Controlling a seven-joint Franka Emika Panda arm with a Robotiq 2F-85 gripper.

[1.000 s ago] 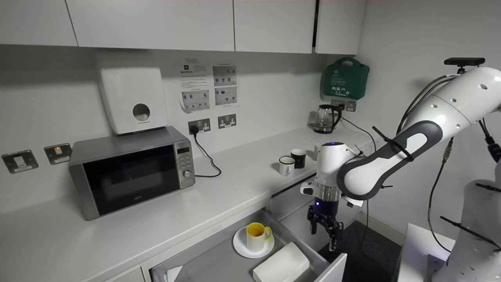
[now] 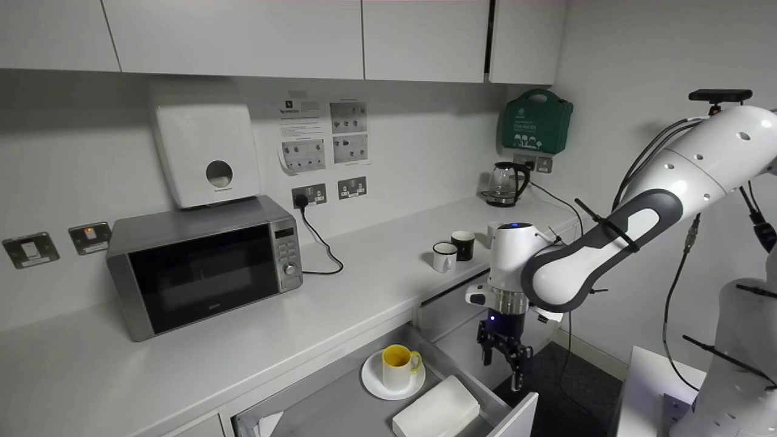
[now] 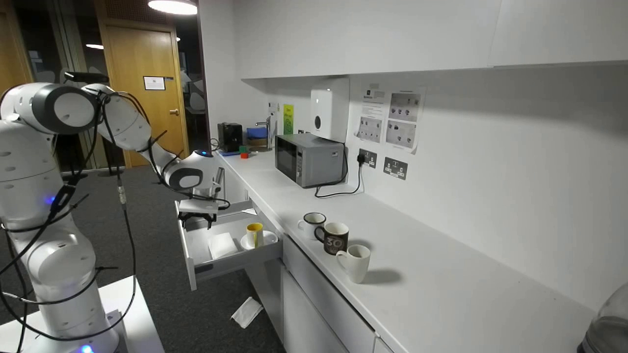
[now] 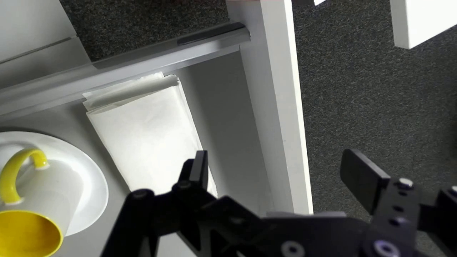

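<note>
My gripper (image 2: 502, 371) hangs fingers-down by the front of the pulled-out drawer (image 3: 200, 269). In the wrist view its fingers are wide open, and one finger (image 4: 199, 169) overlaps the folded paper stack in the picture while the other finger (image 4: 364, 180) shows against the floor. Nothing is between them. Inside the drawer lie the white folded paper stack (image 4: 143, 137) and a white saucer (image 4: 92, 188). A white mug (image 2: 396, 375) with a yellow inside and handle stands upright on the saucer.
Three mugs stand near the counter's edge: a white one with a dark rim (image 3: 312, 222), a black one (image 3: 334, 240) and a plain white one (image 3: 356, 264). A microwave (image 2: 207, 269) and a glass kettle (image 2: 504, 183) sit farther along. Paper (image 3: 247, 312) lies on the floor.
The arm has shifted only very slightly. The gripper stays open, and the drawer and its contents look the same.
</note>
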